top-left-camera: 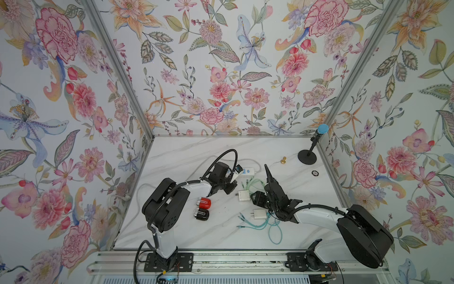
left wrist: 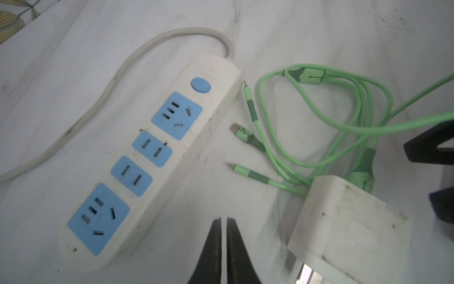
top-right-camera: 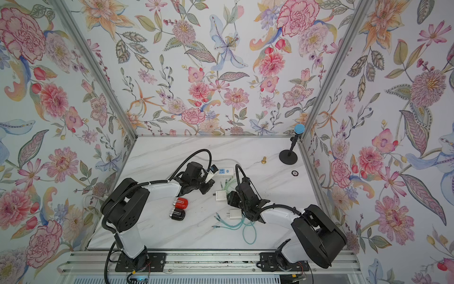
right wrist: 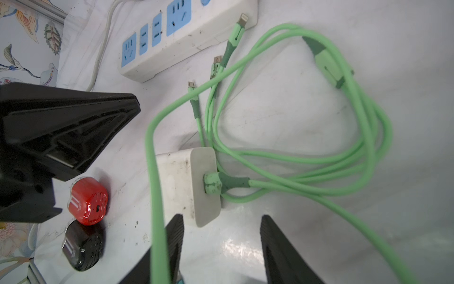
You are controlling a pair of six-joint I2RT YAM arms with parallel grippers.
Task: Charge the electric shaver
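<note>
Two shavers lie left of the middle of the table, one red (top-left-camera: 204,203) and one black (top-left-camera: 202,215). A white charger (right wrist: 177,184) has a green cable (right wrist: 283,187) plugged into its side, with several loose plugs lying behind it. Behind that stands a white power strip (left wrist: 146,165) with blue sockets, all empty. My left gripper is shut above the bare table between strip and charger, nothing visible between its fingers. Low near the charger, my right gripper has its fingers parted, with nothing gripped; a loop of green cable passes in front of it.
A second white charger (top-left-camera: 259,214) with a teal cable (top-left-camera: 275,234) lies nearer the front, partly under the right arm. At the back right are a blue-topped stand (top-left-camera: 307,156), a small brass piece (top-left-camera: 283,160) and a dark ring (top-left-camera: 315,173).
</note>
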